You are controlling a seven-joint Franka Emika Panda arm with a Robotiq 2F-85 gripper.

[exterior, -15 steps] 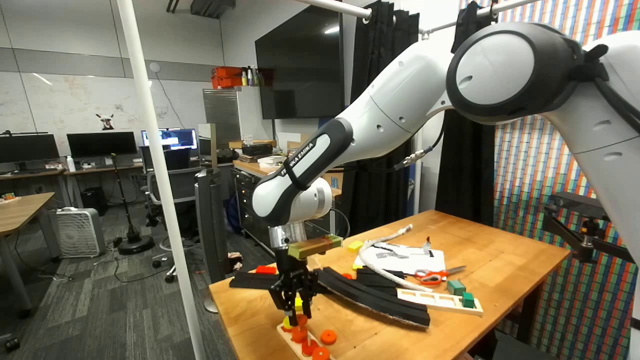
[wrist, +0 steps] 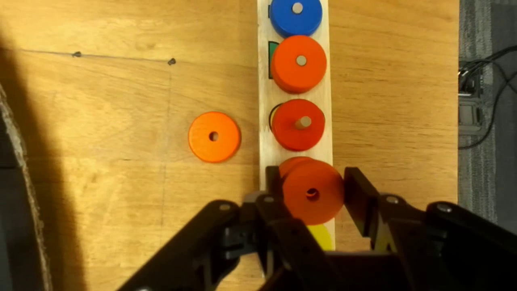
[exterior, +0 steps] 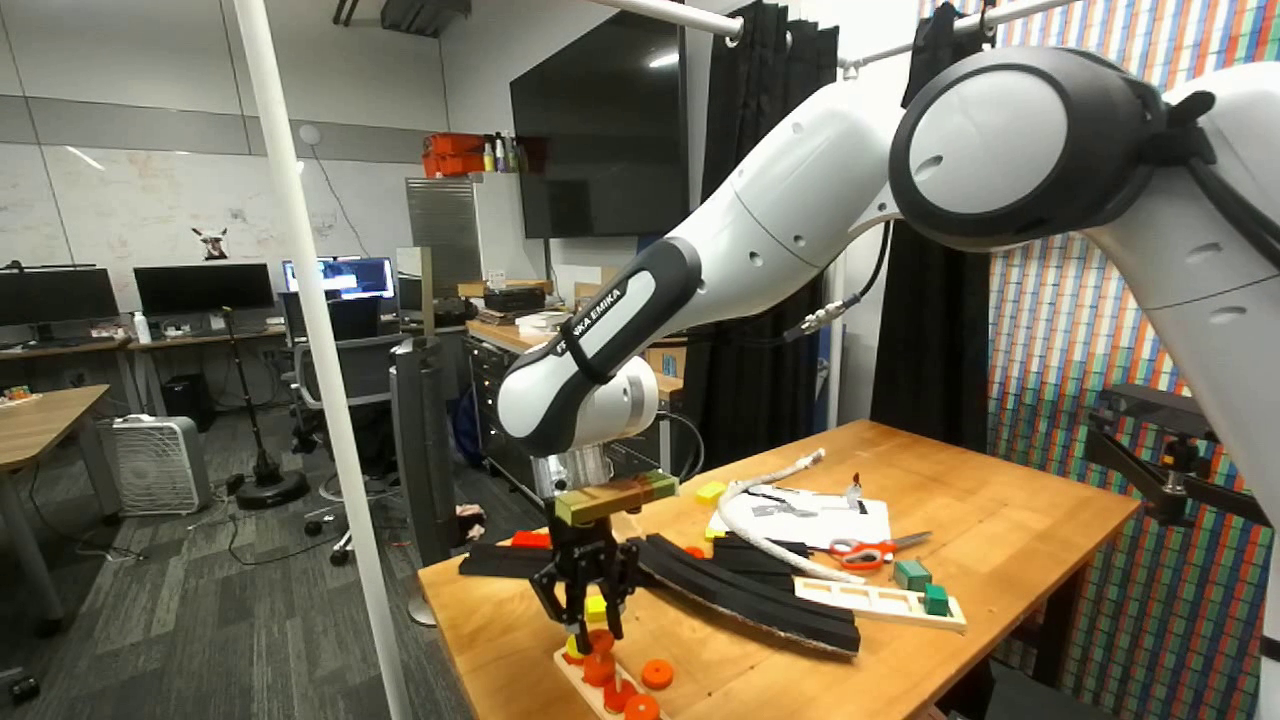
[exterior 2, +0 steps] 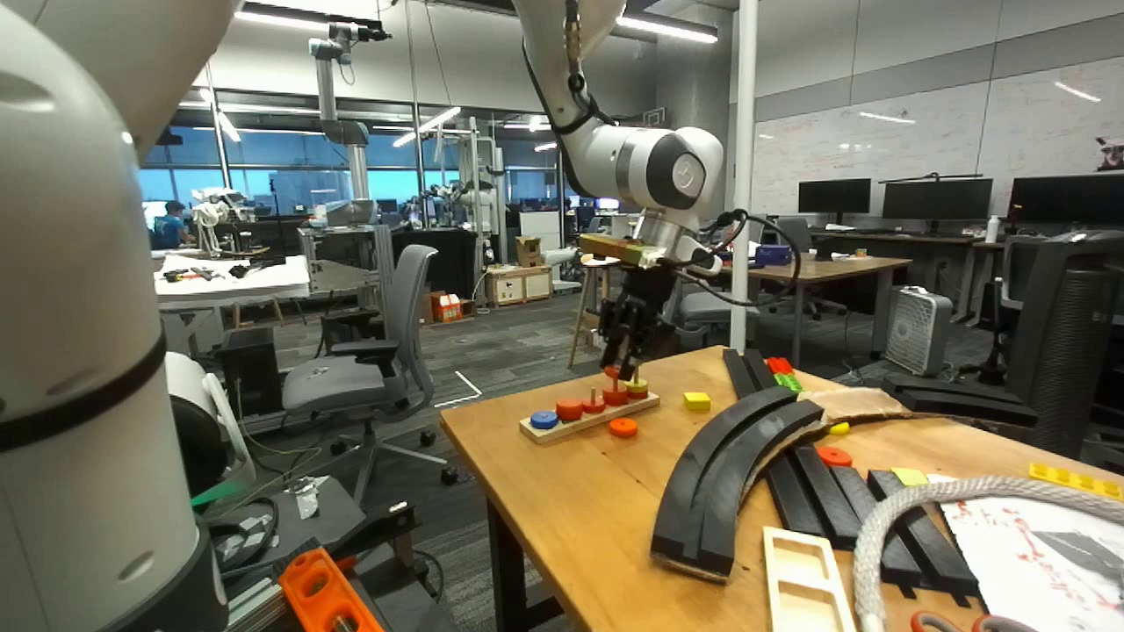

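Observation:
In the wrist view an orange-red disc (wrist: 314, 194) with a centre hole is pinched between the fingers of my gripper. It is raised over another red disc on the pale wooden peg board (wrist: 267, 145) and covers most of that one. Along the board sit a blue disc (wrist: 295, 14), an orange-red disc (wrist: 298, 65) and a red disc (wrist: 296, 131), each with a peg through it. A yellow disc (wrist: 321, 237) at the near end is partly hidden by the gripper. One loose orange disc (wrist: 213, 136) lies flat on the table beside the board.
Black curved track pieces (exterior 2: 706, 474) lie across the table near the board. A yellow block (exterior 2: 696, 401) stands close to the board's end. Farther off are scissors (exterior: 866, 552), a rope (exterior: 768, 534) and a wooden tray (exterior: 864, 600). Bare tabletop surrounds the board's blue end.
My gripper has shifted slightly to the left in exterior view 1, still holding the disc over the board. The other things lie where they were.

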